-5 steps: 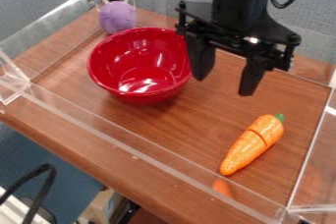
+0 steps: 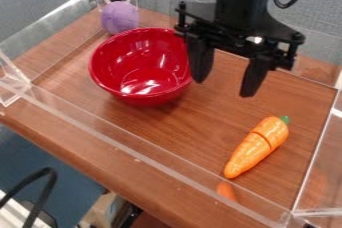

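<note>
My black gripper (image 2: pixel 226 73) hangs open over the wooden board, its two fingers wide apart with nothing between them. Just left of it is an empty red bowl (image 2: pixel 138 65), its right part close to the left finger. An orange toy carrot (image 2: pixel 257 146) with a green tip lies at the front right, below the gripper. A purple round toy (image 2: pixel 119 16) sits at the back left, beyond the bowl.
Clear low walls edge the wooden board (image 2: pixel 147 147) on several sides. The board's middle and front left are free. A black cable and other items lie beyond the board at the lower left.
My gripper has shifted very slightly to the left. The bowl, carrot and purple toy stay in place.
</note>
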